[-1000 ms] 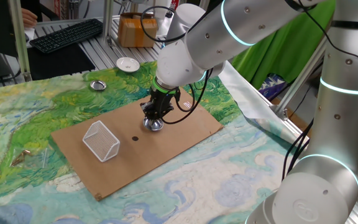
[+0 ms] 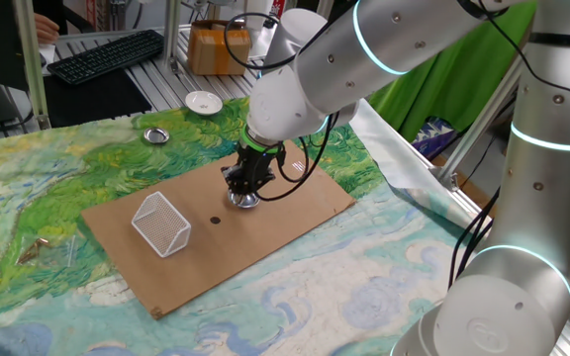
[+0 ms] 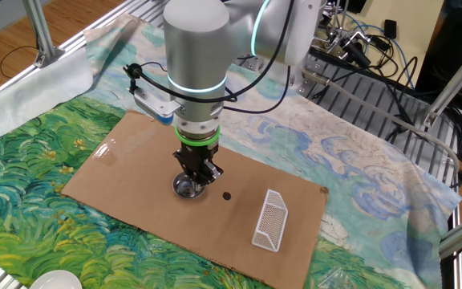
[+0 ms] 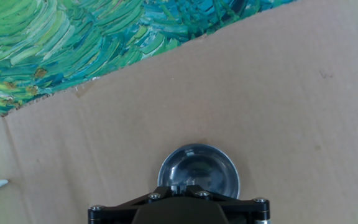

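A small shiny metal bowl rests on a brown cardboard sheet. My gripper points down over it, its black fingers close together at the bowl. In the wrist view, the gripper looks shut and covers the near part of the bowl. Whether anything thin sits between the fingertips, or whether they touch the bowl, cannot be made out.
A white mesh goal stands on the cardboard, with a dark round spot between it and the bowl. On the painted cloth beyond are a small metal dish and a white bowl. A clear bag lies to the left.
The gripper's black fingers have shifted slightly and look a little different in outline over the bowl. The bowl, goal and cardboard stay in place.
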